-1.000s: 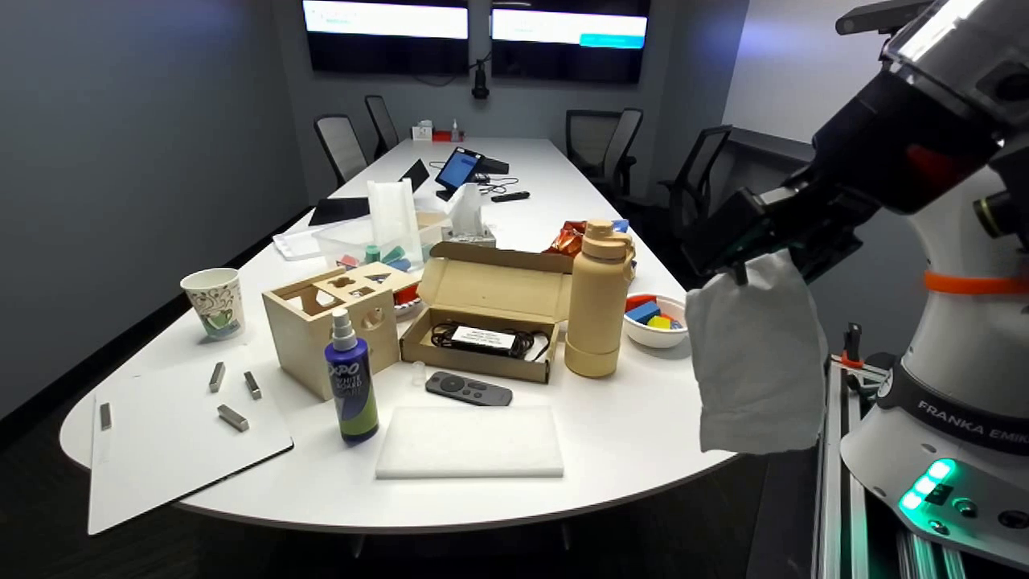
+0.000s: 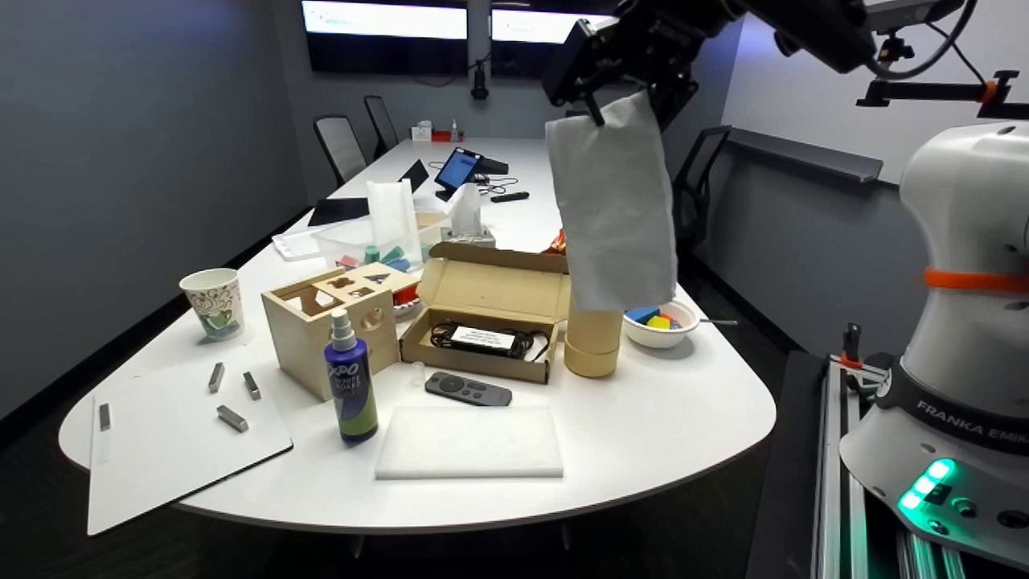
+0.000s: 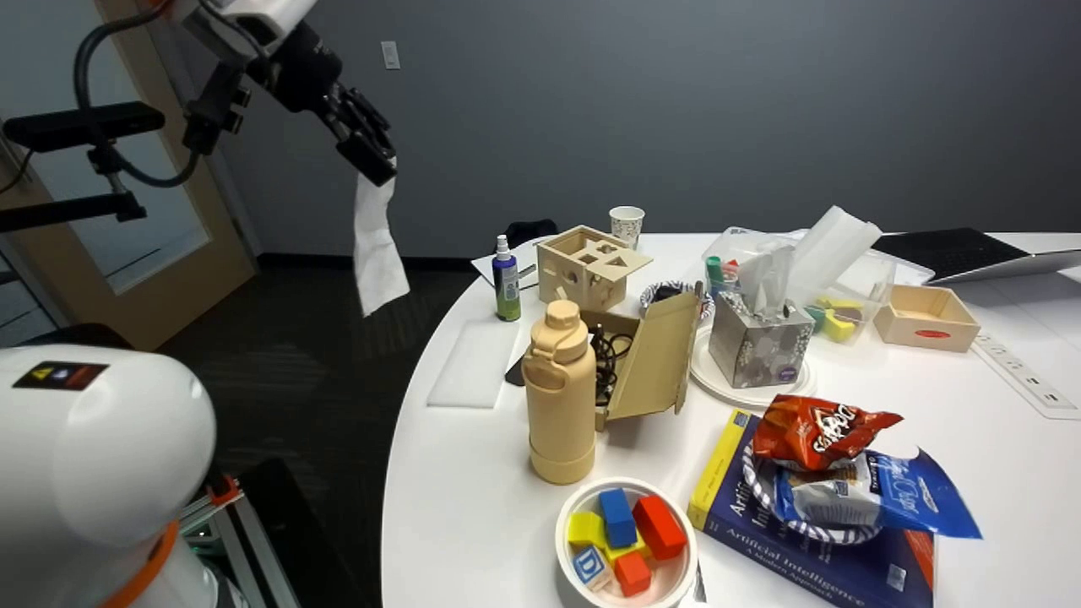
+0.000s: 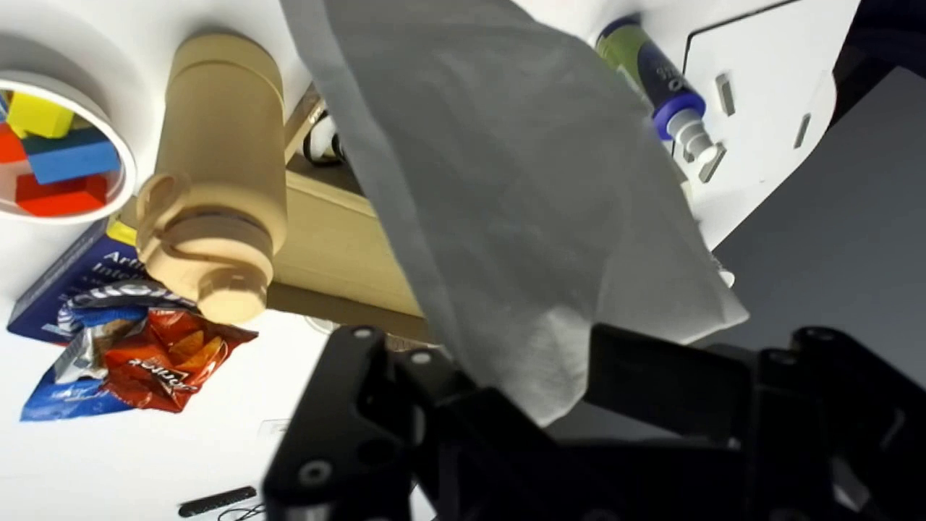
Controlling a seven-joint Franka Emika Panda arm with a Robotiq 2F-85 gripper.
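A light grey-white cloth or paper sheet (image 2: pixel 617 207) hangs from my gripper (image 2: pixel 622 108), which is shut on its upper edge. The sheet (image 4: pixel 503 174) covers much of the wrist view, pinched at its near corner between the dark fingers of my gripper. In exterior view 2 the sheet (image 3: pixel 375 248) dangles clear of the table's near end, below the gripper (image 3: pixel 380 172). On the table lies a flat white pad (image 2: pixel 469 442), with nothing on it. Exterior view 1 has most of the beige bottle (image 2: pixel 591 347) hidden behind the sheet.
The tall bottle (image 3: pixel 562 405) stands beside an open cardboard box (image 3: pixel 649 365). Around them are a bowl of blocks (image 3: pixel 573 503), a spray bottle (image 2: pixel 352 381), a wooden shape box (image 2: pixel 299 338) and a remote (image 2: pixel 468 389). The front right tabletop is free.
My gripper has risen and moved left in exterior view 1, carrying the sheet from beside the table's right edge to in front of the bottle. The tabletop objects stand where they were.
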